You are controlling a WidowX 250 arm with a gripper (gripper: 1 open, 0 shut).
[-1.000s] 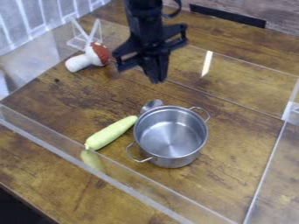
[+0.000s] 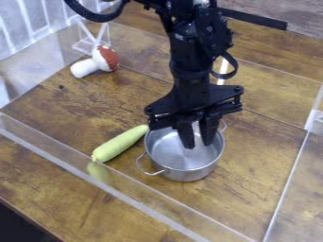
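My black gripper (image 2: 192, 123) is low over the steel pot (image 2: 187, 161), its wrist covering the pot's back part. Its fingertips are at the pot's upper region; whether anything is between them is hard to see. A pale green zucchini-like vegetable (image 2: 119, 143) lies left of the pot on the wooden surface.
A white and red object (image 2: 94, 61) lies at the upper left beside a clear wall. Bare wood (image 2: 271, 113) is free to the right and at the front left. Clear panels edge the work area.
My gripper has come down and toward the viewer from the back, now reaching over the pot. The pot and vegetable appear unmoved.
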